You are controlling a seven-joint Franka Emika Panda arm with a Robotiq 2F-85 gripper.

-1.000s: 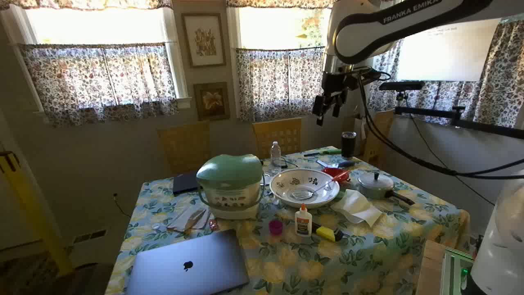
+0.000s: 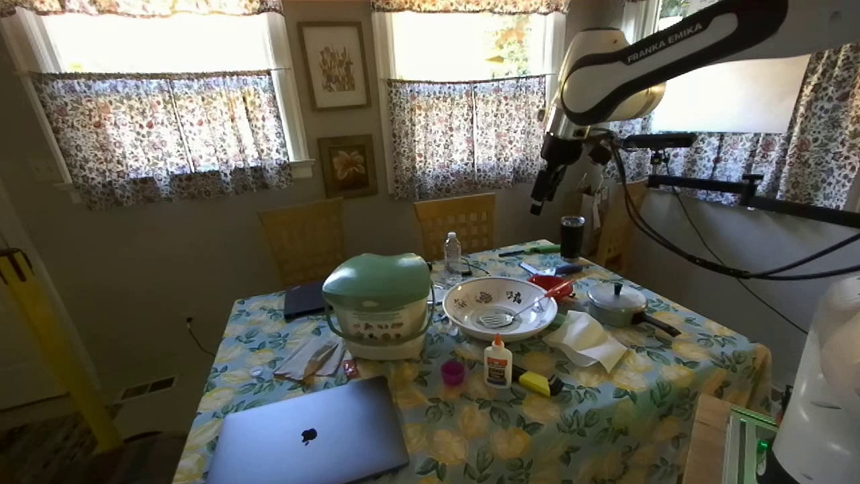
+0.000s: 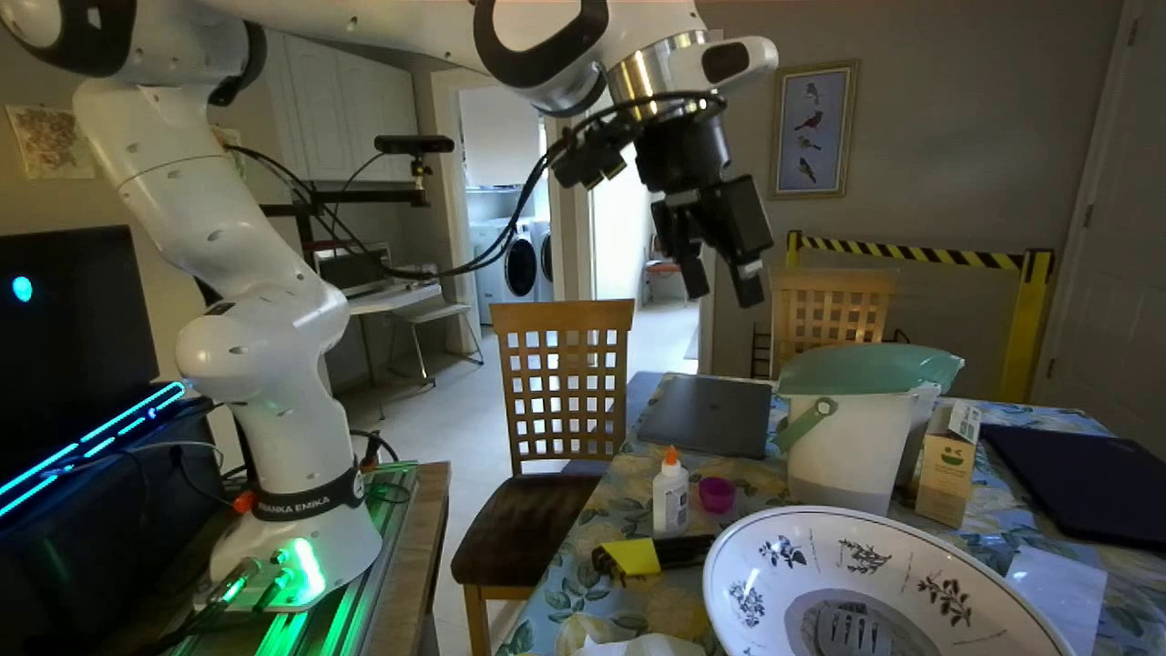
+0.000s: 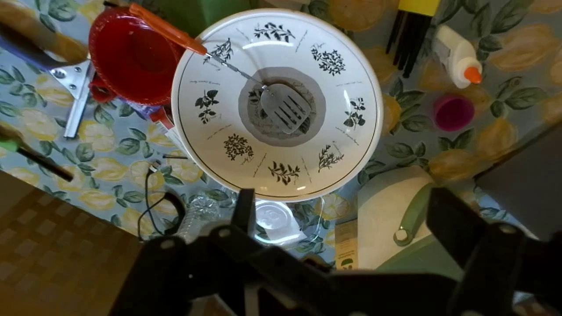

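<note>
My gripper hangs high above the table, its two black fingers spread wide with nothing between them. In the second exterior view the open gripper [image 3: 723,297] is well clear of everything below. A white bowl [image 4: 210,152] with dark plant prints lies under it. Inside the bowl rests the slotted metal head of a spatula [image 4: 287,108], its orange-red handle leaning over the rim toward a red bowl [image 4: 134,58]. Beside the white bowl stand a glue bottle [image 2: 497,364] with an orange cap and a small magenta cup [image 2: 453,372].
A tall bin [image 2: 377,318] with a green lid stands left of the white bowl. A lidded pot [image 2: 617,305], a crumpled white cloth [image 2: 586,339], a yellow-and-black brush [image 2: 535,383], a clear bottle [image 2: 452,251] and a dark tumbler [image 2: 572,236] surround it. A laptop [image 2: 310,435] covers the front left.
In the first exterior view the gripper has shifted slightly right and a little lower, and the wrist has turned and tilted. The objects on the table have stayed put.
</note>
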